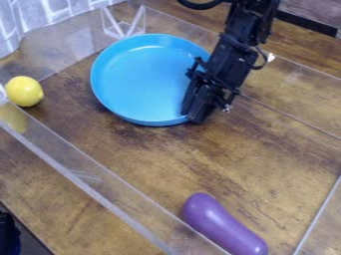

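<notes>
A black robot gripper reaches down from the top to the right side of a round blue tray, its fingertips low at the tray's rim. Whether anything is between the fingers is hidden by the gripper's dark body. A yellow lemon-like object lies at the left, and a purple eggplant-like object lies at the lower right.
Clear plastic walls border the wooden surface along the left, back and right. Bare wood is open below and to the right of the blue tray.
</notes>
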